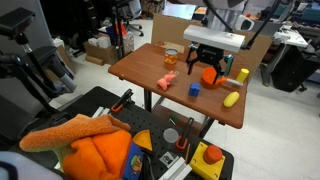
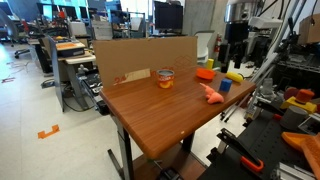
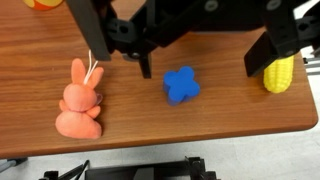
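Note:
My gripper [image 1: 209, 62] stands open above the right half of the wooden table, its dark fingers wide apart and nothing held. From the wrist view, a blue block [image 3: 181, 86] lies on the table below and between the fingers, slightly toward the table's near edge. A pink bunny toy [image 3: 78, 105] sits to the left of it, and a yellow corn-like toy [image 3: 278, 75] is partly covered by the right finger. Exterior view 1 has the blue block [image 1: 194, 89] near the front edge, with an orange bowl [image 1: 211, 76] behind it.
A yellow cylinder [image 1: 242, 75] stands at the table's right rear. An orange-banded pot [image 2: 166, 77] is near the cardboard panel [image 2: 145, 60] along the back. Much of the left tabletop [image 2: 150, 105] is bare. Below the front edge lie tools and an orange cloth [image 1: 90, 135].

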